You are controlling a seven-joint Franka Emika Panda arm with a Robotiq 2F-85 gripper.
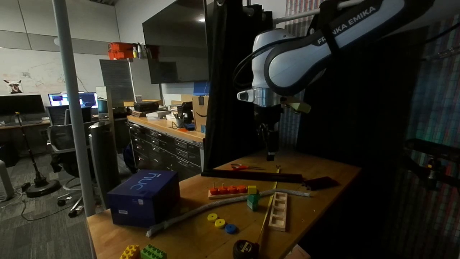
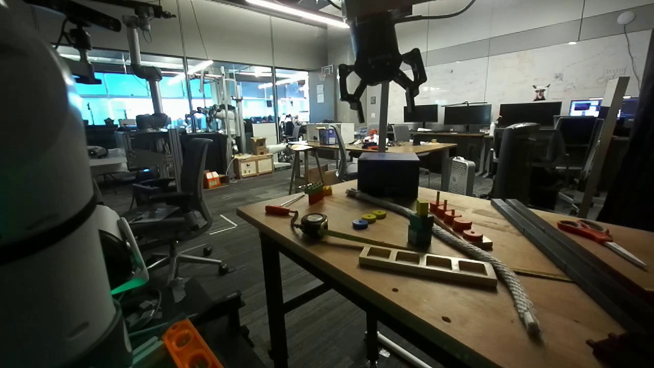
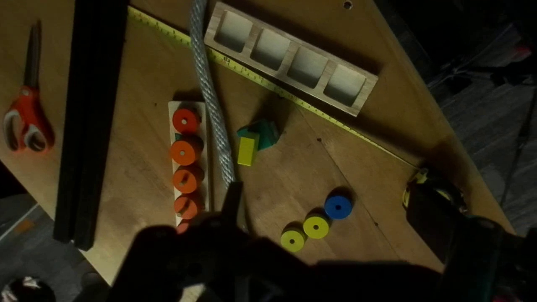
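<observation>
My gripper [image 2: 386, 111] hangs well above the table with its two fingers spread and nothing between them. In exterior view 1 the gripper [image 1: 270, 156] is seen side-on. Below it, a yellow block [image 3: 246, 151] sits on green blocks [image 3: 265, 134]. A wooden peg board with red and orange discs [image 3: 184, 152] lies beside a grey rope [image 3: 214, 108]. Two yellow discs [image 3: 316, 227] and a blue disc [image 3: 337, 206] rest flat on the bare wood. The wooden tray [image 3: 290, 57] has several empty compartments.
A tape measure [image 1: 245, 249] has its yellow tape drawn across the table under the rope. A blue box [image 1: 143, 197], a black bar [image 1: 254, 175], red-handled scissors [image 2: 585, 230] and toy bricks [image 1: 153, 251] stand or lie around the edges.
</observation>
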